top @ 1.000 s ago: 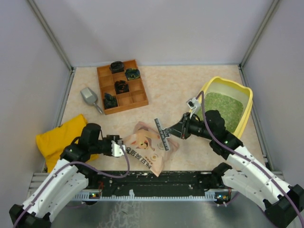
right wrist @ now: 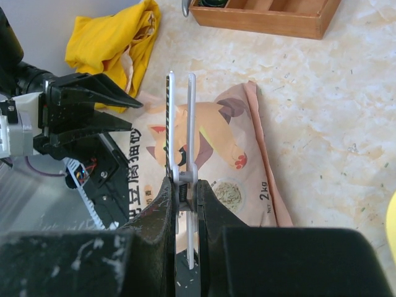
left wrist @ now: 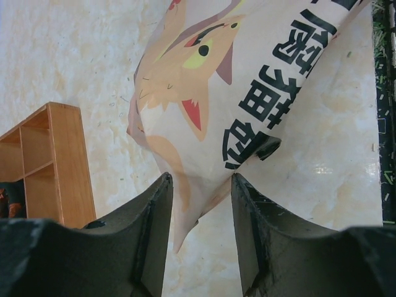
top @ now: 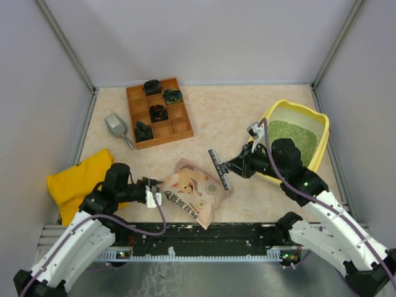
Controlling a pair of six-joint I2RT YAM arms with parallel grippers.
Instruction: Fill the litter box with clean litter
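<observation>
The pink litter bag [top: 197, 190] with a cat picture lies flat at the front middle of the table. In the left wrist view, a narrow corner of the bag [left wrist: 185, 204] reaches between the parted fingers of my left gripper, which is not clamped on it. My right gripper is shut on a long toothed clip [right wrist: 191, 124], held over the bag's right side. At the right stands the yellow litter box [top: 320, 158], with green litter [top: 296, 137] covering its floor. My right arm hides the box's near side.
A wooden divided tray [top: 183, 127] holding several dark bundles stands at back left. Beside it lies a grey scoop [top: 115, 125]. Yellow cloth [top: 80, 182] is heaped by the left arm. The back middle table is bare.
My right gripper has moved slightly right with the clip. The left fingers have parted a little from the bag's corner. The bag stays put.
</observation>
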